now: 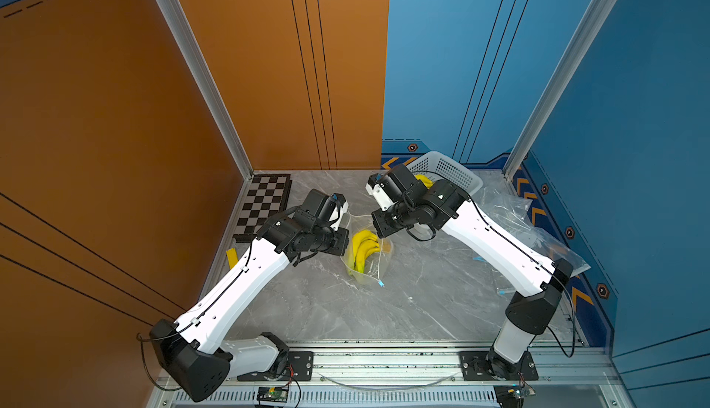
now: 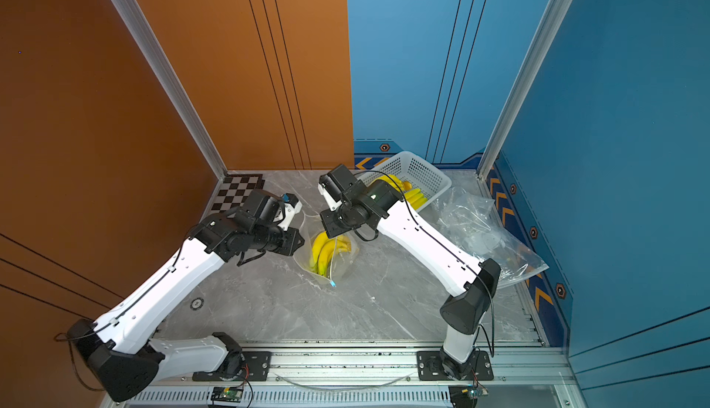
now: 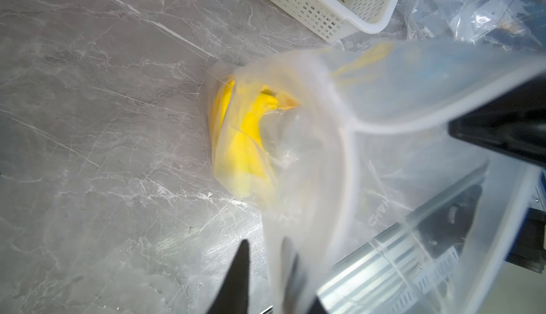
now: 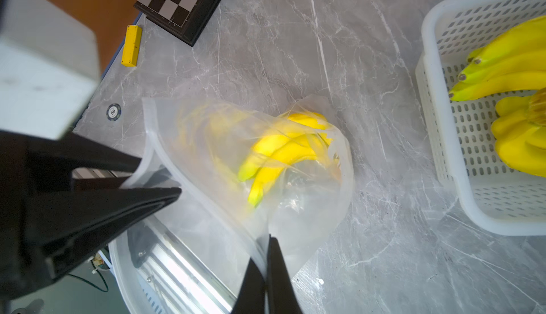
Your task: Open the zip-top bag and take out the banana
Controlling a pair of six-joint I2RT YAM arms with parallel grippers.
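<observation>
A clear zip top bag stands with its mouth spread wide, and yellow bananas lie inside it near the bottom. In the right wrist view the fingers of my right gripper are closed with the bag's rim running between them. My left gripper is part open at the opposite side of the mouth. One of its fingers stands clear of the film and the other shows hazily through it. From the top left view the bananas show between the two arms, below both grippers.
A white basket with more bananas stands at the back right. Loose clear plastic bags lie along the right side. A checkered board sits at the back left. Bare grey table surrounds the bag in front.
</observation>
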